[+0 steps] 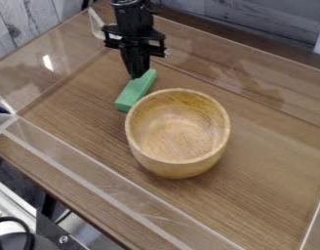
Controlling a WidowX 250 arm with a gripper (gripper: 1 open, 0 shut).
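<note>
A green rectangular block (134, 90) lies on the wooden table, touching or very near the left rim of a large tan bowl (178, 133). My black gripper (132, 64) hangs from the top of the view just above and behind the block's far end, its narrow tip pointing down and looking shut, with nothing visible between the fingers.
Bare wooden table (272, 98) spreads to the right and front, with free room also to the left of the block. A dark cable (12, 229) shows at the lower left corner.
</note>
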